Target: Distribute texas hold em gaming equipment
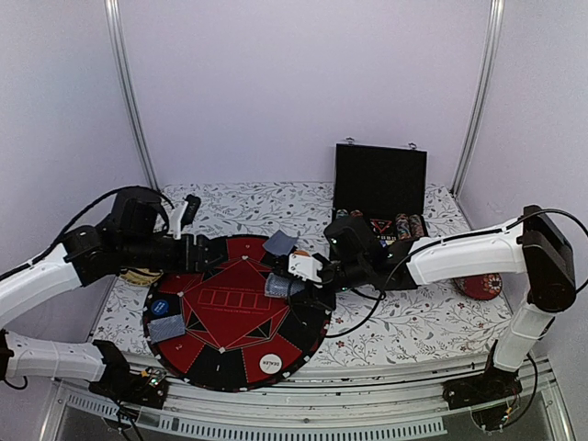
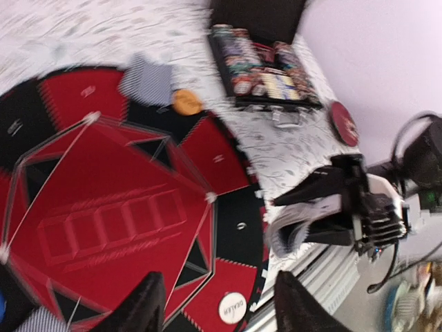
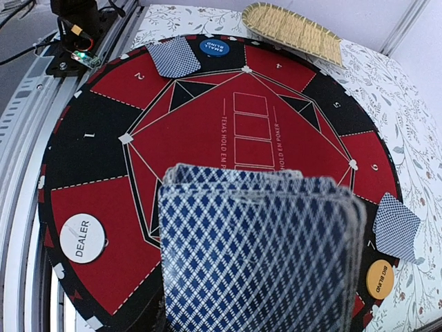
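The round red-and-black poker mat [image 1: 220, 289] lies on the table. My right gripper [image 1: 310, 283] is shut on a stack of blue-and-white patterned cards [image 3: 255, 249], held above the mat's right side; the cards hide most of its fingers. Over the left part of the mat hangs my left gripper, its fingers apart and nothing between them. Some cards [image 1: 167, 328] rest at the mat's left rim beside the blue small blind button [image 3: 214, 47]. Other cards [image 2: 147, 81] lie at the far rim beside the orange big blind button [image 2: 186, 102]. The white dealer button [image 1: 270, 364] is at the front.
An open black case [image 1: 379, 184] with chips stands at the back right. A round red item [image 1: 480, 286] lies at the right edge. The woven tan basket [image 3: 293, 31] sits beyond the mat's left rim. The back-left table is clear.
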